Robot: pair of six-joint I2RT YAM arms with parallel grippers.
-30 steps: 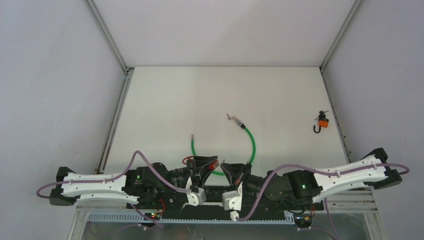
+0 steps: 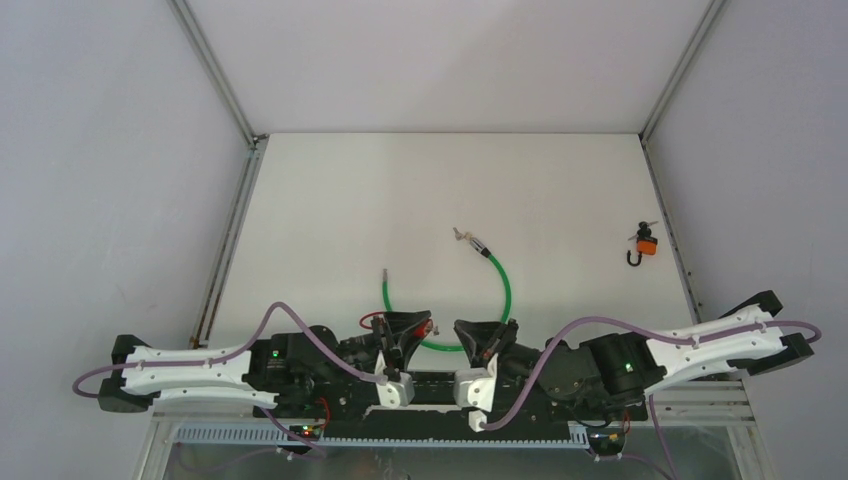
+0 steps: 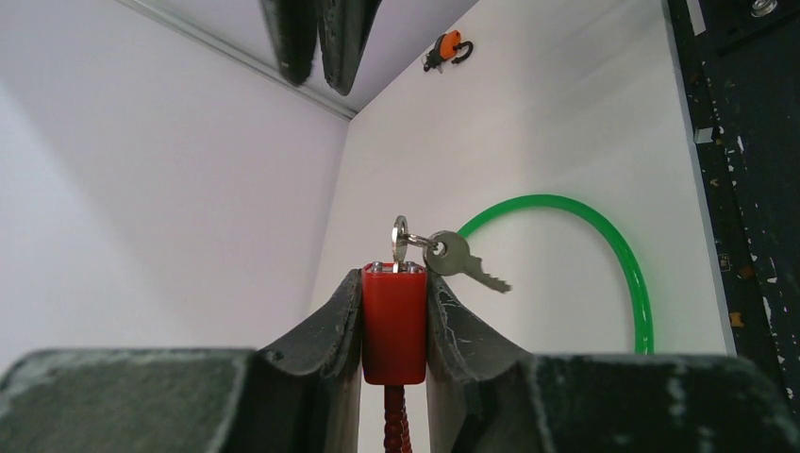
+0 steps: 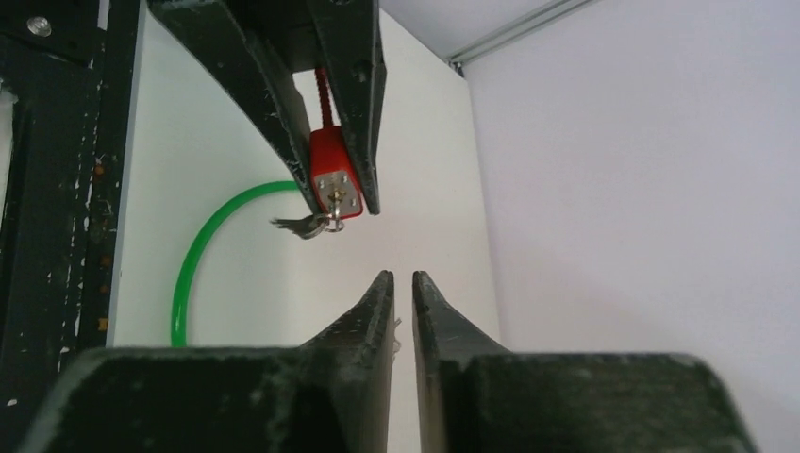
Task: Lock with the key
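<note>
A red padlock [image 3: 394,326] is clamped in my left gripper, its keyhole face outward and its red cable shackle hanging behind. One key [image 3: 398,238] stands in the keyhole; a second key [image 3: 456,255] dangles from it on a small ring. The right wrist view shows the same padlock [image 4: 332,168] with the dangling key [image 4: 307,225]. My right gripper is a little open, its fingertips apart and nothing between them. From above, that gripper [image 2: 460,326] sits just right of the padlock [image 2: 424,329], clear of the keys.
A green cable lock [image 2: 506,283] curves over the white table, with keys [image 2: 461,235] at one end. An orange padlock [image 2: 647,246] lies at the table's right edge. The table's back is bare.
My right gripper was close to the padlock about a second ago, and has now drawn off a little to the right. The left arm has shifted only slightly, still holding the padlock.
</note>
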